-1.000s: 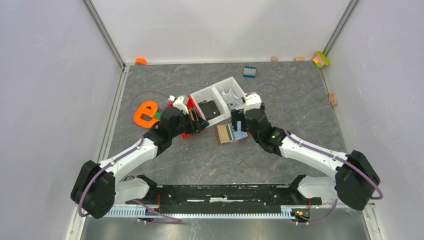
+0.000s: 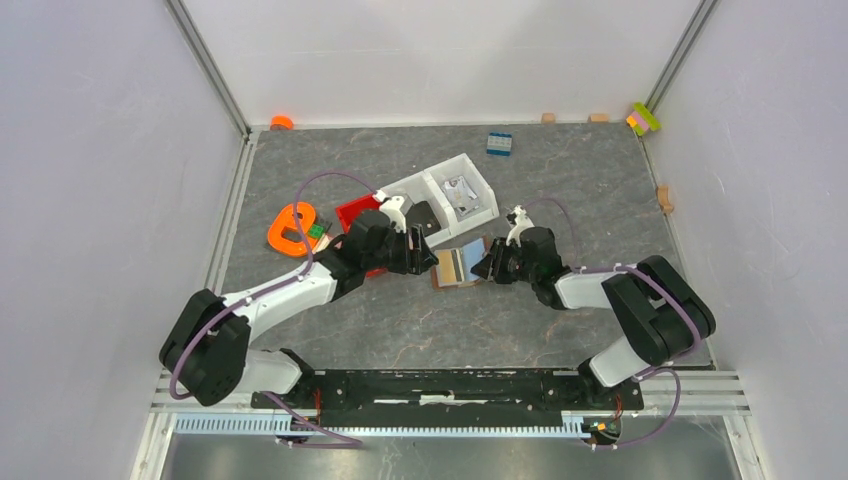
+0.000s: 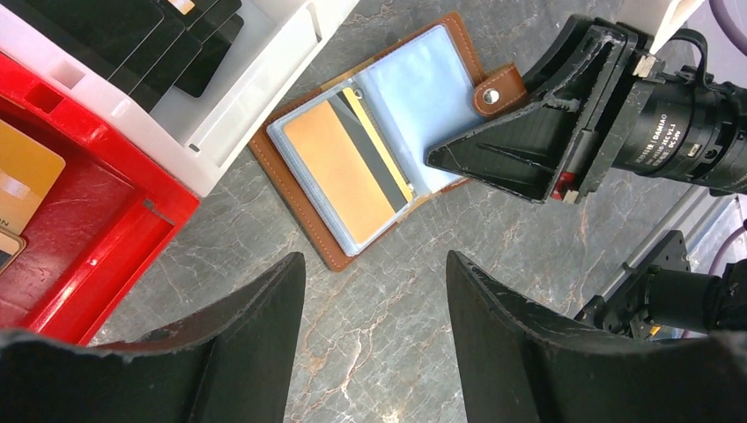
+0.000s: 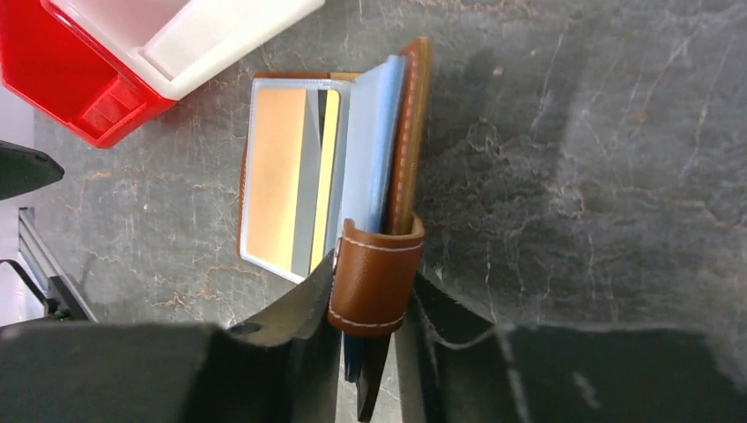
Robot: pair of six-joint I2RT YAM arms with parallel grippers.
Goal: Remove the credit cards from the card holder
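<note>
The brown card holder (image 3: pixel 304 211) lies spread on the grey table, a tan card with a dark stripe (image 3: pixel 339 172) in its clear left pocket and a yellow-edged card (image 3: pixel 380 145) behind it. Its right half, with a pale blue sleeve, rises nearly edge-on in the right wrist view. There, the right gripper has its fingers on either side of that half at the brown snap strap (image 4: pixel 377 273). My left gripper stands open near the holder's left side, its fingers well apart and empty.
A white two-part box (image 2: pixel 462 158) behind the holder contains dark cards (image 3: pixel 163 44) and a bagged item (image 2: pixel 461 195). Beside it sits a red tray (image 3: pixel 97 300) with a yellow card (image 3: pixel 22 181). Bare table lies in front.
The right gripper came down from the box's front corner onto the holder's right side and its fingers drew together. My left gripper shifted right, toward the holder.
</note>
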